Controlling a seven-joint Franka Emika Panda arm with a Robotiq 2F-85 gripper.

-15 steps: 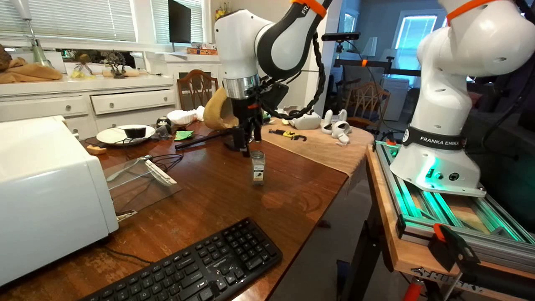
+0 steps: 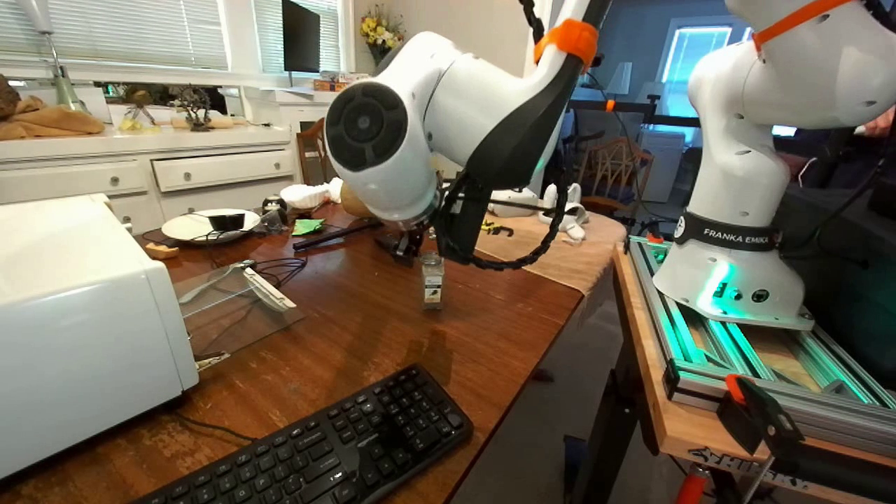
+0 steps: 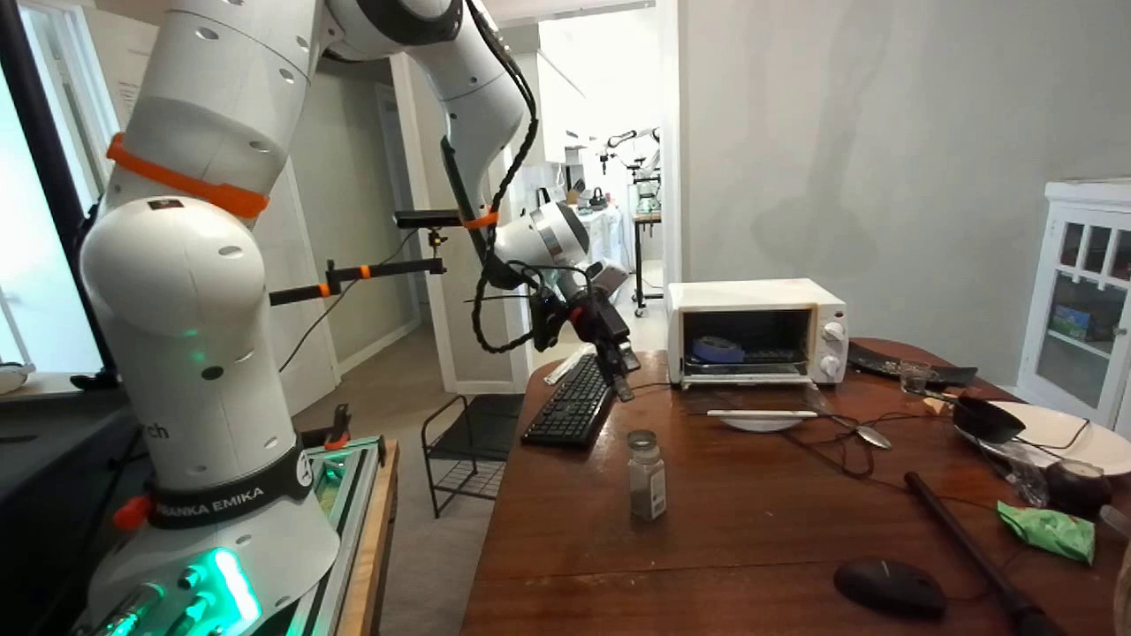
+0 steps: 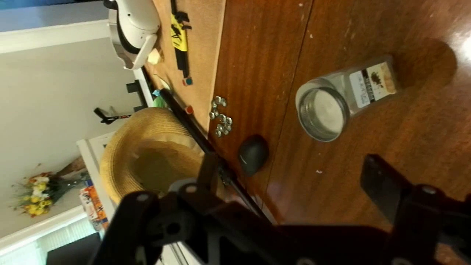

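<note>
A small clear jar with a label point(image 2: 432, 282) stands upright on the wooden table, and in the second exterior view the jar point(image 3: 647, 486) is apart from the arm. From the wrist, the jar point(image 4: 369, 86) shows its open round mouth and some pale contents inside. My gripper is open, its two dark fingers wide apart with nothing between them. In the second exterior view the gripper point(image 3: 623, 373) hangs tilted above the table, over towards the keyboard side of the jar. The gripper point(image 2: 404, 248) is partly covered by the arm in the first exterior view.
A black keyboard point(image 2: 336, 449) and a white toaster oven point(image 3: 758, 307) stand on the table. A mouse point(image 3: 888, 588), a black rod point(image 3: 970, 551) and a plate point(image 3: 1092, 435) lie beyond the jar. Bare table surrounds the jar.
The arm has tilted and its wrist has swung nearer the first exterior camera. The gripper pointed straight down before and now slants. The jar has stayed in place.
</note>
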